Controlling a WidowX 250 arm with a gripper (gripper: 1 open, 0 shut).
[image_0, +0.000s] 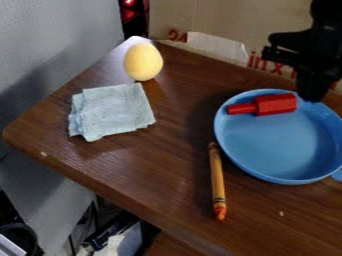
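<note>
A black gripper (313, 80) hangs at the upper right, above the back rim of a blue pan (278, 156). A red rolling-pin-like object (275, 103) lies in the back of the pan, below and left of the gripper. Whether the gripper is open or shut is too dark to tell. An orange crayon (217, 182) lies left of the pan, a folded pale cloth (114, 110) farther left, and a yellow egg-shaped object (143, 62) behind the cloth.
The wooden table (107, 180) is bare at its front left. A cardboard panel (221, 20) stands behind it, a grey wall (47, 50) along the left.
</note>
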